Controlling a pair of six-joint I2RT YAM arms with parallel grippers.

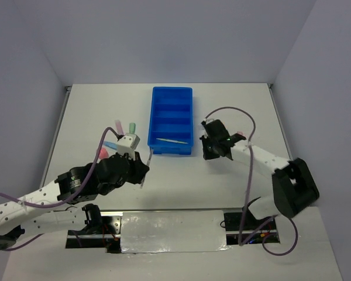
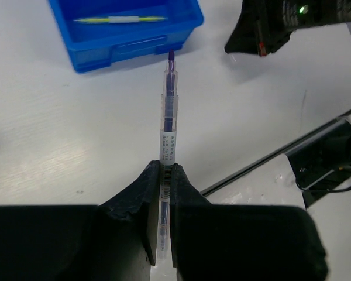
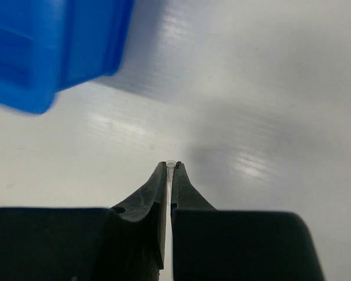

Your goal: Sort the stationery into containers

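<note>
In the left wrist view a clear-barrelled highlighter with a purple tip (image 2: 169,114) stands lengthwise between the fingers of my left gripper, which is shut on it. My right gripper is shut on a small clear cap (image 3: 170,165); only a thin strip and the round end show between the fingertips. Blue compartments make up the container (image 1: 192,111), with a yellow highlighter (image 1: 172,140) lying in its front compartment. From above, my left gripper is left of the container's front and my right gripper to its right.
Left of the container lie a pink item (image 1: 119,127), a green item (image 1: 132,128) and a blue item (image 1: 110,144), with a reddish jar (image 1: 103,153) partly behind the left arm. Bare table (image 1: 175,181) spreads in front of the container.
</note>
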